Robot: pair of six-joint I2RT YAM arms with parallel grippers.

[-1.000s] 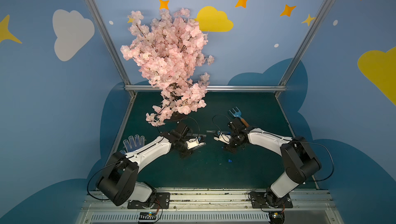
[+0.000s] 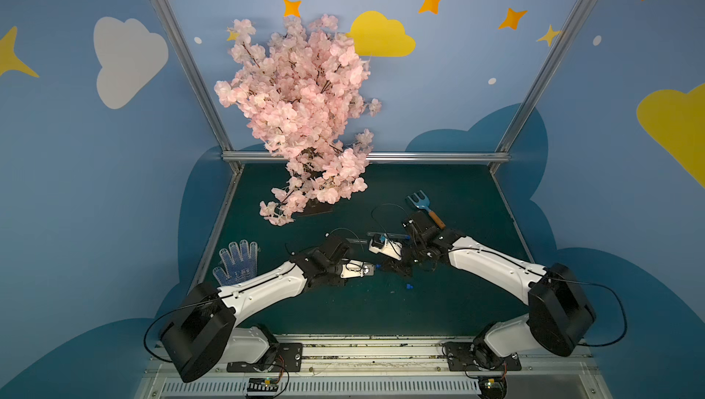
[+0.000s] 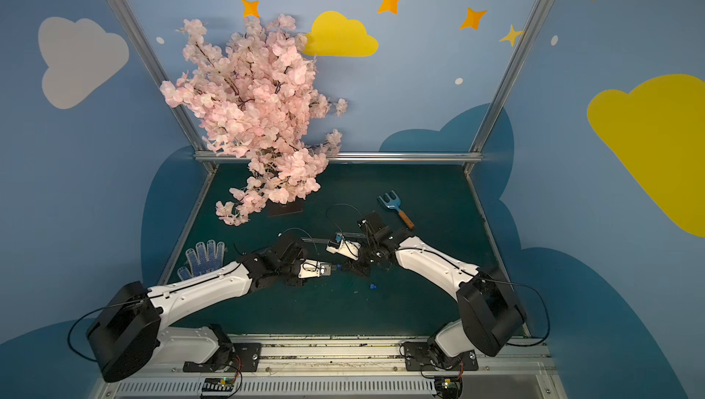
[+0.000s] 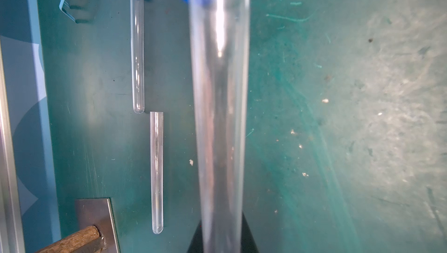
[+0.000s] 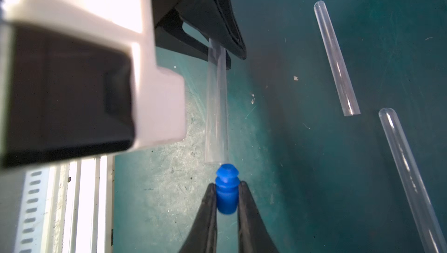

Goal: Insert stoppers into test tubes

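A blue stopper (image 5: 227,190) is pinched between the tips of my right gripper, its narrow end pointing at the mouth of a clear test tube (image 5: 217,108). In the right wrist view the two almost meet; whether they touch, I cannot tell. My left gripper is shut on that tube, which runs up the middle of the left wrist view with blue at its rim. On the table lie an open, empty tube (image 4: 157,173) and a tube (image 4: 137,52) with a blue stopper in its end. One loose blue stopper (image 2: 409,286) rests nearer the front.
A blue fork (image 2: 420,200) with a wooden handle lies behind the right arm. The blossom tree (image 2: 304,105) stands at the back left, and a glove (image 2: 237,261) lies at the left edge. The front of the table is mostly bare.
The two grippers have come closer together over the table's middle, bringing the held tube's mouth and the stopper face to face. Both wrists have turned.
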